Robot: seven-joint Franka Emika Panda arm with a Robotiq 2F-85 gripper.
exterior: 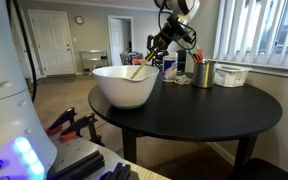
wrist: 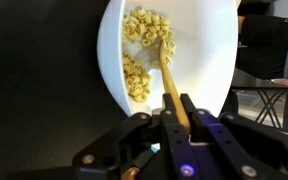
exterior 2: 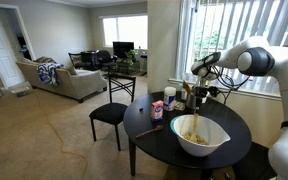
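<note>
In the wrist view, a long wooden utensil [wrist: 170, 86] runs from my gripper down into a white bowl [wrist: 111, 50]. My gripper is shut on the utensil's upper part. Its lower end meets the pasta [wrist: 141, 32], small pale yellow pieces gathered along one side of the bowl's floor. In the first exterior view the bowl [exterior: 125, 89] stands on the dark round table, and the tilted utensil [exterior: 141, 66] reaches over its rim. From the second exterior view the pasta [exterior 2: 195, 137] shows inside the bowl too.
Behind the bowl stand a metal canister [exterior: 203, 74] holding utensils and a white basket [exterior: 231, 75]. A pink carton [exterior 2: 157, 110] is on the table [exterior 2: 144, 122] beside a dark spoon-like thing. The table's right side is clear in the first exterior view.
</note>
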